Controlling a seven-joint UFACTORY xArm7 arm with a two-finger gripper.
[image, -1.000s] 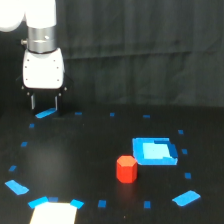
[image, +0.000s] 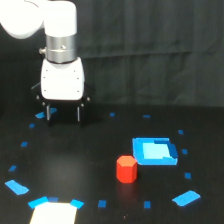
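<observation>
At the upper left hangs my gripper (image: 63, 115), below the white arm, its two dark fingers spread apart with nothing visible between them. A red block (image: 126, 169) with a six-sided outline stands on the black table right of centre. Behind it and to its right lies a shallow blue square tray (image: 138, 143) with a pale inside. My gripper is well to the left of both and farther back, touching neither.
A pale yellow-white object (image: 54, 213) is cut off by the bottom edge. Blue tape pieces (image: 185, 198) and several small blue squares mark the dark table. The middle of the table, left of the red block, is clear.
My gripper has moved to the right and somewhat lower in the view, its fingers still apart. The red block and the blue tray have stayed where they were.
</observation>
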